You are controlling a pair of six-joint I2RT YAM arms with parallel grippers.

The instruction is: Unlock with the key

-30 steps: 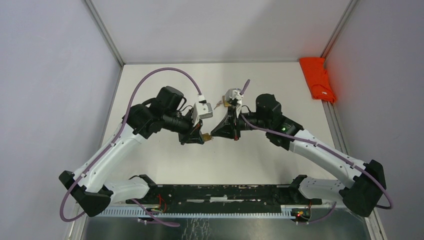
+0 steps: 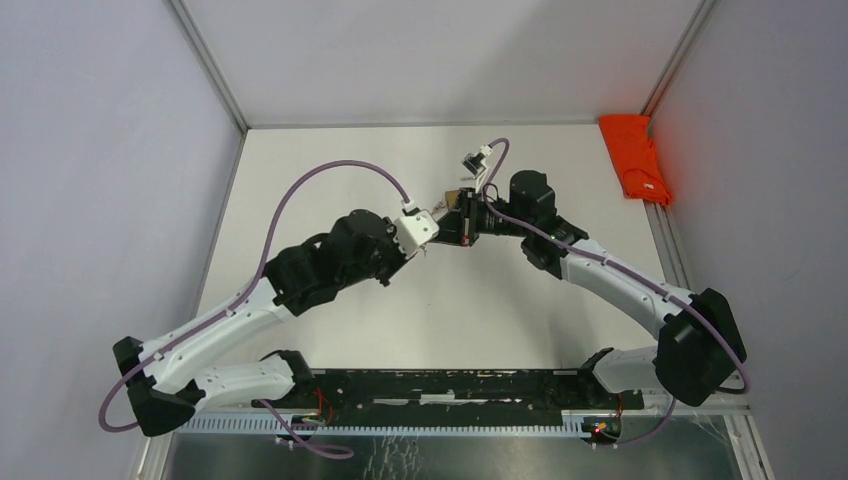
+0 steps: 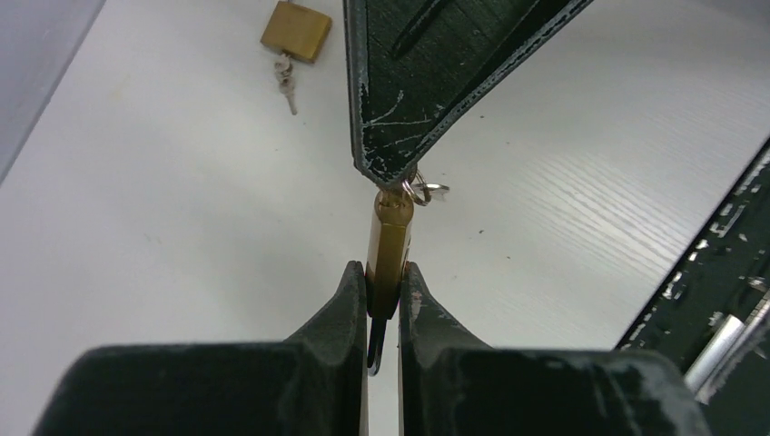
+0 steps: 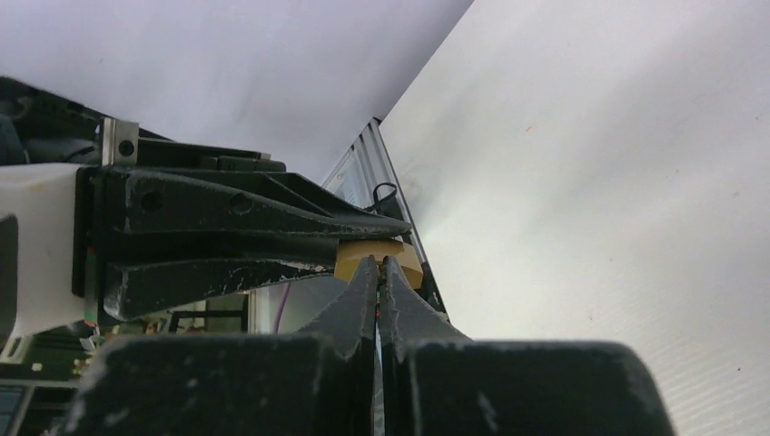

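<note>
In the left wrist view a brass padlock is seen edge-on between the fingers of my left gripper, with its dark shackle reaching down between them. The dark fingers of the right gripper come from above and meet the padlock's far end. Small metal key rings stick out there; the key itself is hidden. The right wrist view shows my right gripper shut, tips against the padlock. What lies between those tips cannot be made out. Both grippers are held above the table.
A second brass padlock lies on the white table with keys beside it. An orange-red cloth rests at the back right corner. The table's front half is bare.
Both grippers have moved toward the back of the table, and the left one has turned. The held padlock, visible between them earlier, is now hidden from the top view.
</note>
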